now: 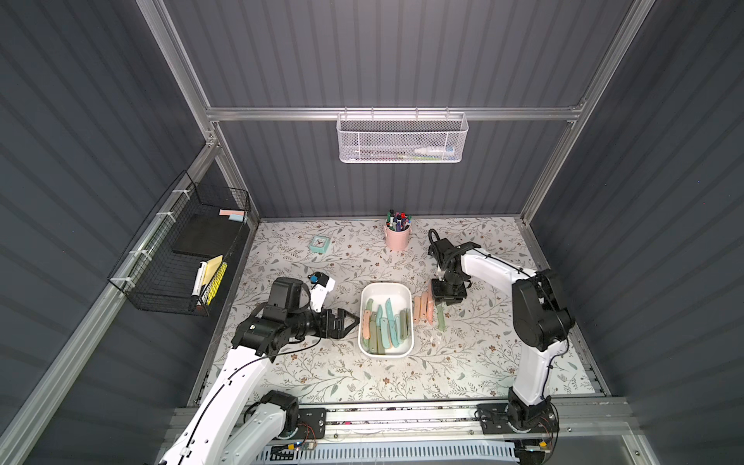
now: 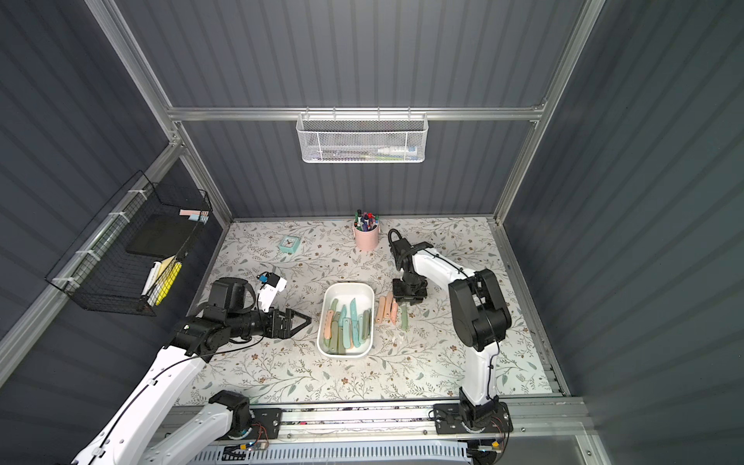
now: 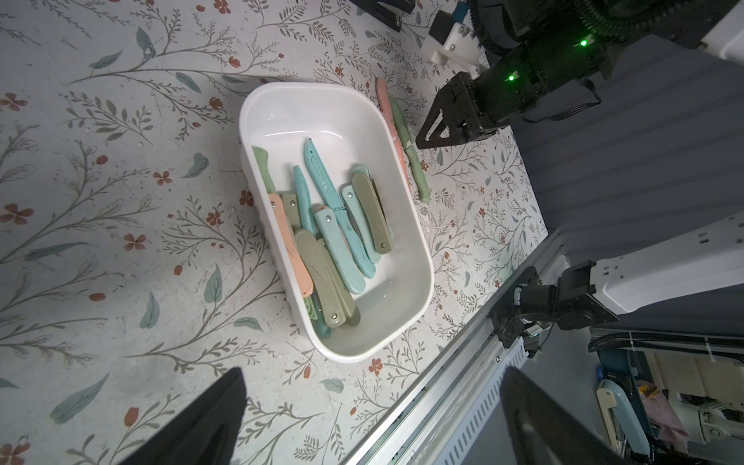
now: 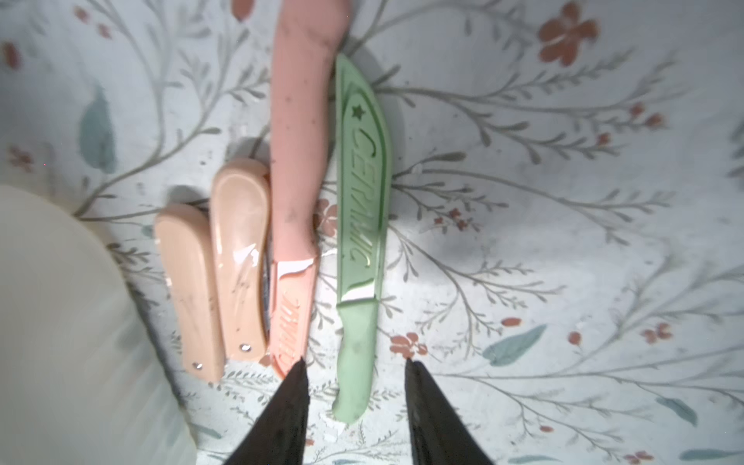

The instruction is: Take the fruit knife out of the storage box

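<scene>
A green fruit knife (image 4: 360,209) lies flat on the tabletop, its blade side lettered, close beside a pink-orange knife (image 4: 298,139). My right gripper is above the green knife's lower end; its fingers stand apart on either side of that end in view, holding nothing. The white storage box (image 3: 424,267) contains several knives, among them a light blue knife (image 3: 321,172), an olive-green one (image 3: 372,209) and an orange one (image 3: 293,252). To the left of the box, my left gripper (image 1: 352,323) is open and empty.
Two short orange folded knives (image 4: 241,263) (image 4: 190,290) lie between the box and the pink-orange knife. A pink pen cup (image 1: 396,238) and a small teal clock (image 1: 319,244) stand farther back. Bare table lies in front of the box.
</scene>
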